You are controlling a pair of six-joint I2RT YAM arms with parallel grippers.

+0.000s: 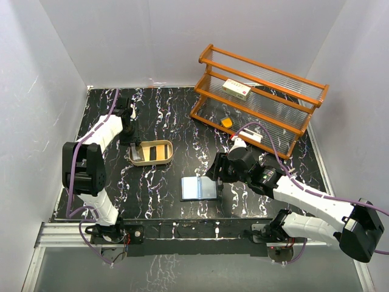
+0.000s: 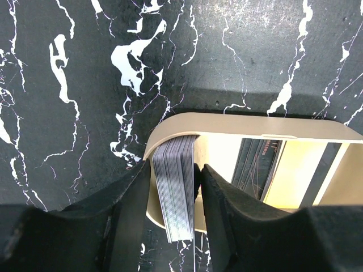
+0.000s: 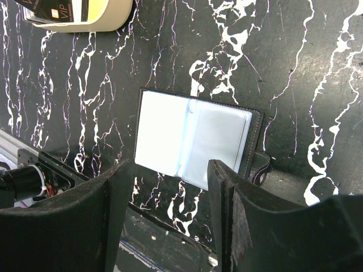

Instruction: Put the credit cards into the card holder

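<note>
A beige tray point(image 1: 169, 146) on the left of the table holds cards. At its left end, a stack of silver-grey cards point(image 2: 173, 187) leans between the fingers of my left gripper; whether the fingers press on it is unclear. Dark and gold cards point(image 2: 295, 170) lie further right in the tray. The card holder point(image 3: 218, 144), open flat with clear sleeves, lies at the front middle. My right gripper is open above and beside it, nothing between its fingers.
A wooden rack point(image 1: 267, 82) with a white box point(image 1: 236, 89) and a small yellow object point(image 1: 226, 122) stands at the back right. The table between tray and rack is clear.
</note>
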